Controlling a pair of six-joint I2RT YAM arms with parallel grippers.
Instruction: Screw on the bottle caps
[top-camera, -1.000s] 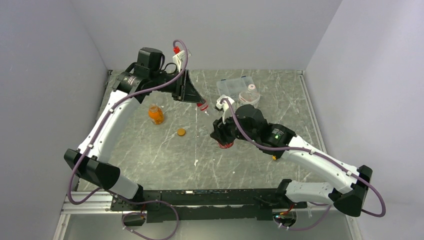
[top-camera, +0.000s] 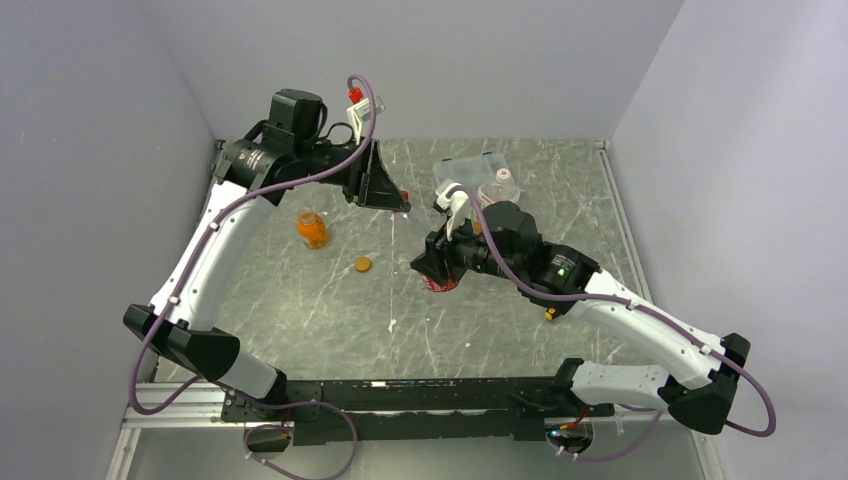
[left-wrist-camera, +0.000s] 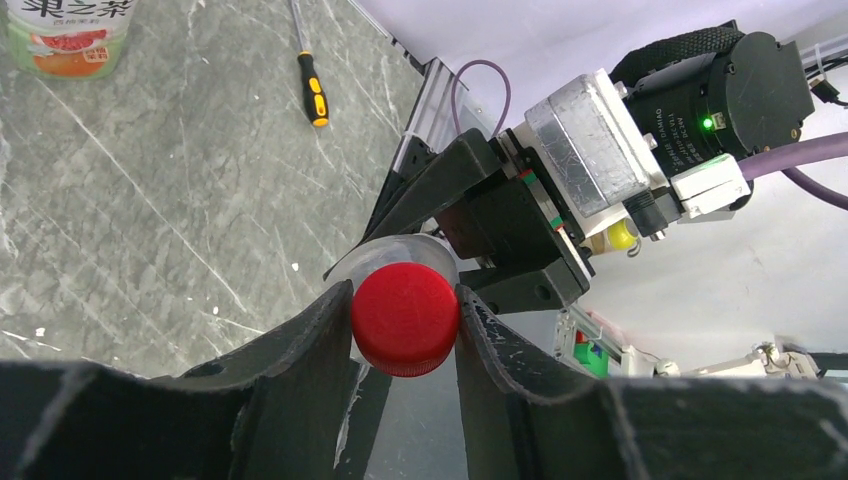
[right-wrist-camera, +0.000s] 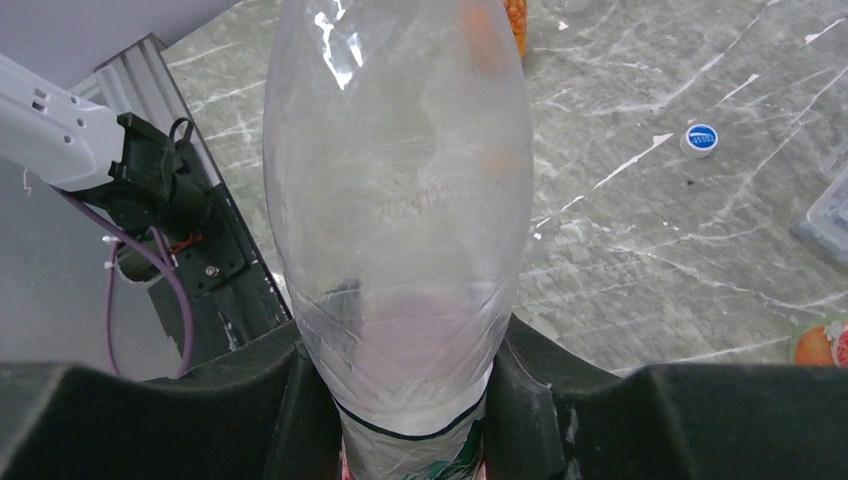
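A red cap is held between the fingers of my left gripper, seen large in the left wrist view. My right gripper is shut on a clear plastic bottle with a red label low down, mostly hidden by the fingers. The bottle points up toward the left gripper; in the left wrist view its top shows directly behind the red cap, and whether they touch I cannot tell.
An orange jar, an orange cap, a clear tray, a pale-capped bottle and a screwdriver are on the table. A small blue-white cap lies apart. The front middle is fairly clear.
My right gripper has moved slightly left with the bottle, closer beneath the left gripper. The left gripper has shifted slightly.
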